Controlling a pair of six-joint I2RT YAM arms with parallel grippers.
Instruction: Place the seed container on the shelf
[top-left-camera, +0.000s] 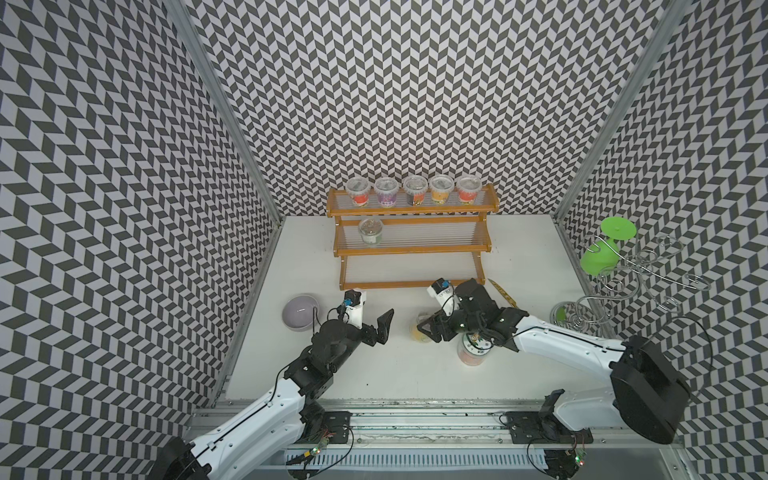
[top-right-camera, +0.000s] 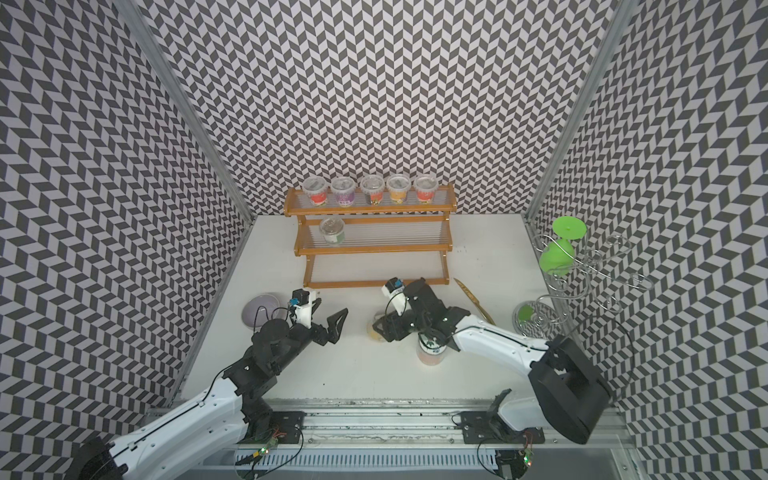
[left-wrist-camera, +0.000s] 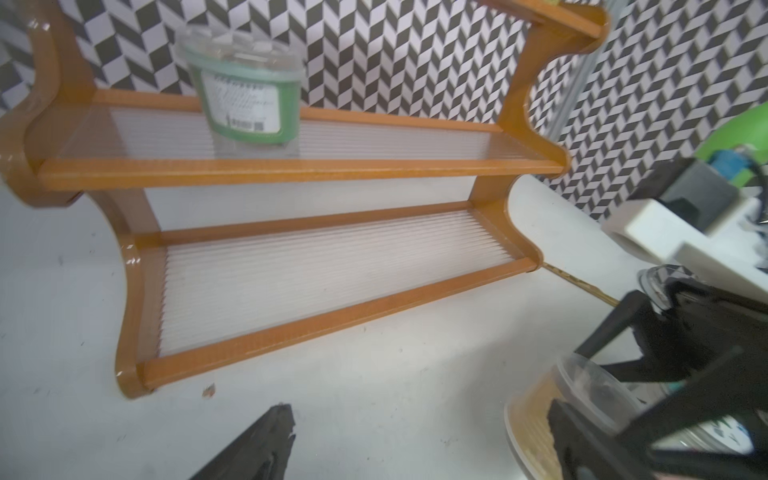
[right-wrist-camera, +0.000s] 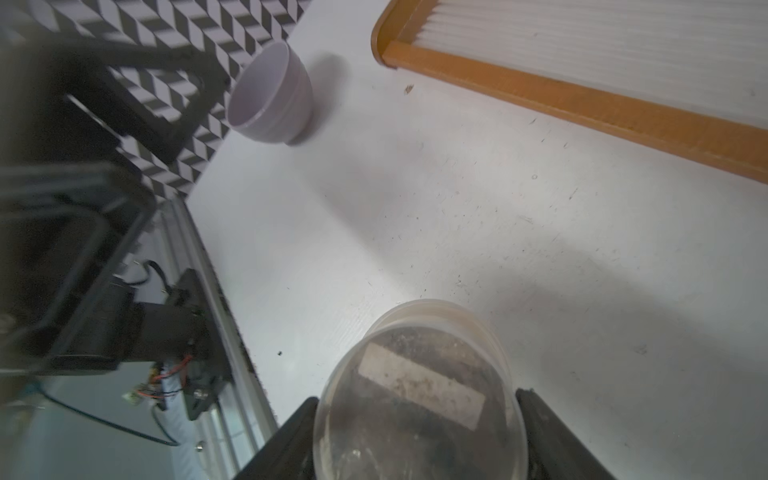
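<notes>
A clear-lidded seed container with yellowish contents (top-left-camera: 420, 330) is in my right gripper (top-right-camera: 385, 327), shut on it, low over the table in front of the shelf; its lid fills the bottom of the right wrist view (right-wrist-camera: 420, 400). The wooden three-level shelf (top-left-camera: 412, 249) has several cups on top and one green-labelled container (left-wrist-camera: 244, 100) at the middle level's left; the bottom level is empty. My left gripper (top-left-camera: 376, 329) stands open with nothing between its fingers, left of the held container.
A purple bowl (top-left-camera: 300, 312) sits at the left. Another container (top-left-camera: 472, 353) stands under the right arm. A long yellow object (top-left-camera: 502, 293) lies right of the shelf; green items and wire racks (top-left-camera: 601, 260) are at the far right.
</notes>
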